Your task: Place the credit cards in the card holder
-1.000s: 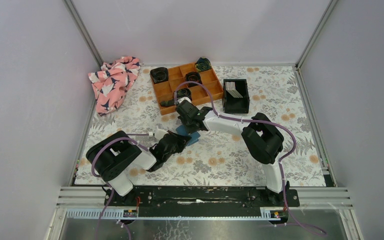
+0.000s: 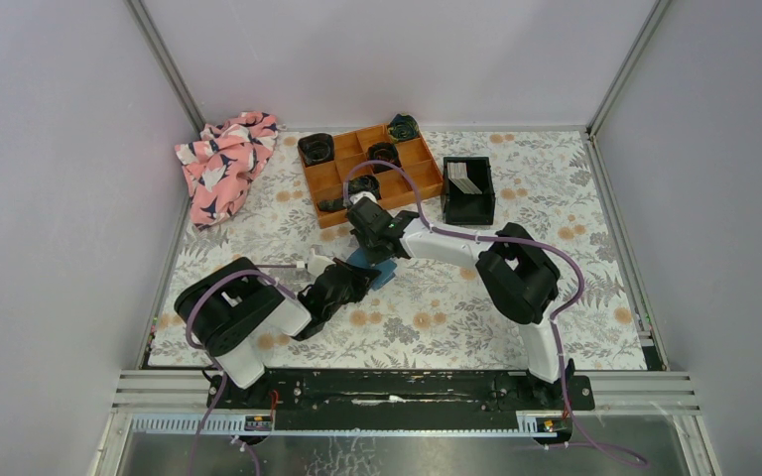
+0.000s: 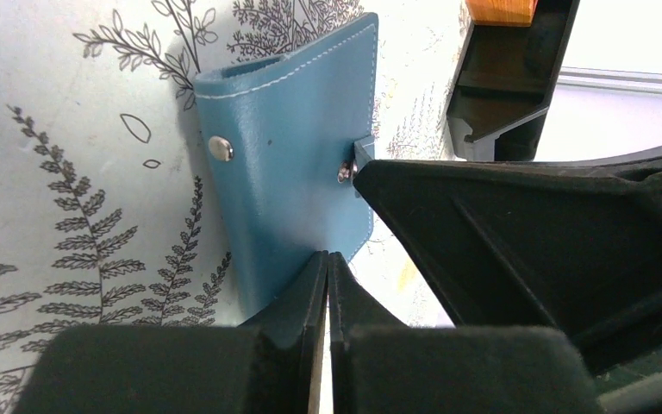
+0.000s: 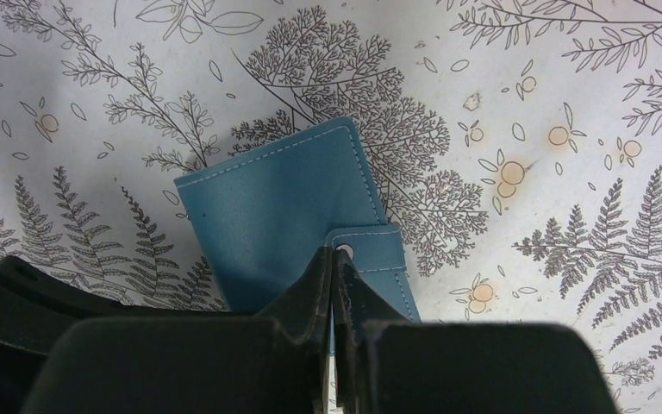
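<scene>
A blue stitched card holder (image 2: 384, 276) lies on the patterned mat beneath both grippers. In the left wrist view the holder (image 3: 284, 129) shows a metal snap and a side tab; my left gripper is shut at its near side. In the right wrist view the holder (image 4: 271, 207) lies flat, and my right gripper is shut over its strap and snap. Whether either pinches any leather is unclear. Light card-like strips (image 2: 460, 178) stand in the black box (image 2: 475, 206) at right.
A wooden compartment tray (image 2: 322, 180) with black items stands behind the grippers. A pink patterned cloth (image 2: 223, 169) lies at the back left. The mat is clear at the right and along the front centre.
Very little differs from a second ago; both arms stay over the card holder, with at most a slight shift of the right one.
</scene>
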